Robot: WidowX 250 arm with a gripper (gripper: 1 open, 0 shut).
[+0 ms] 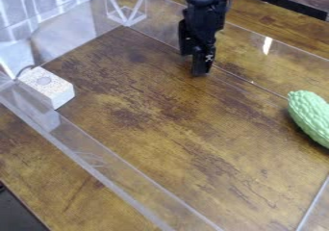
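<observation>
A black robot gripper (199, 54) hangs down from the top middle of the camera view, its tip low over the wooden floor of a clear-walled tray near the back. The fingers are dark and small, so whether they are open or shut, or hold anything, cannot be made out. A white block (46, 87) with a faint printed mark lies at the left. A pale green bumpy vegetable-like object (311, 116) lies at the right edge, partly out of frame.
Transparent walls (96, 161) edge the wooden surface (180, 148). The middle and front of the surface are bare. A light tiled or quilted backdrop stands at the back left.
</observation>
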